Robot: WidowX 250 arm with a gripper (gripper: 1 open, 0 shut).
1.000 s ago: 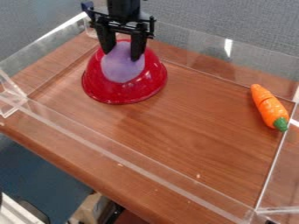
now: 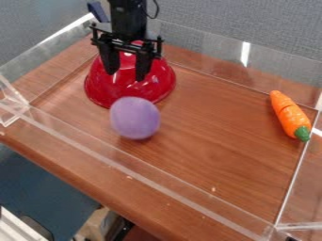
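My black gripper (image 2: 127, 58) hangs over a red bowl-like object (image 2: 126, 87) at the back left of the wooden tray, its two fingers apart with nothing visible between them. A purple ball (image 2: 135, 117) sits on the wood just in front of the red object, below and apart from my gripper.
An orange toy carrot (image 2: 288, 114) lies at the right side. Clear plastic walls edge the wooden surface (image 2: 189, 169), which is bare between the ball and the carrot.
The purple ball was up between my fingers over the red object; it is now down and forward on the wood, out of the gripper.
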